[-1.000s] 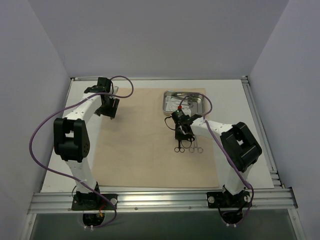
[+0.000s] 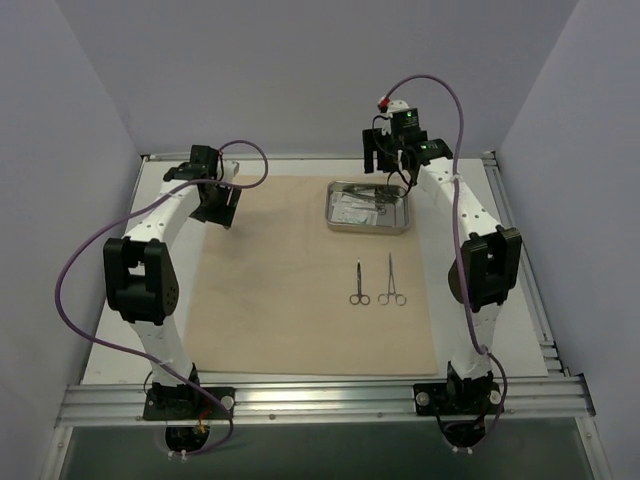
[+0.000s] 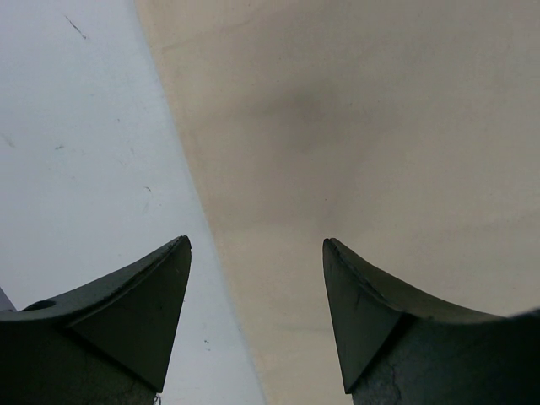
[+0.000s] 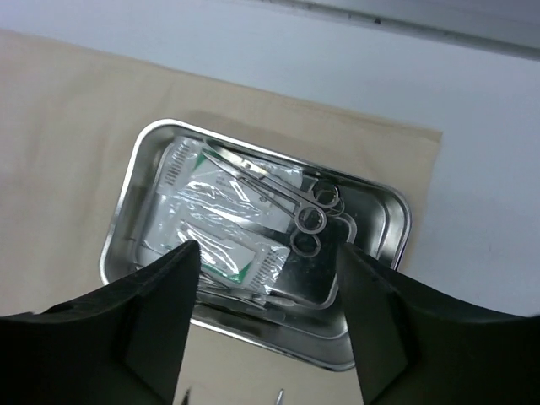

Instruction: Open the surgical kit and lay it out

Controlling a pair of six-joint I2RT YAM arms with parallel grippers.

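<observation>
The steel tray (image 2: 340, 222) sits at the back right of the beige cloth, holding clear packets (image 4: 221, 253), several scissor-like instruments (image 4: 310, 218) and other metal tools. My right gripper is over the tray, part open, with nothing seen between its fingers. On the cloth in front of the tray lie scissors (image 2: 359, 298) and a clamp (image 2: 392, 295), side by side. My left gripper is open and empty above the cloth's left edge.
The left and front of the cloth (image 2: 275, 290) are bare. The white table (image 4: 481, 194) shows around it, bordered by metal rails and grey walls.
My right arm has risen and moved back from the laid-out instruments to over the tray. The left arm has shifted only very slightly.
</observation>
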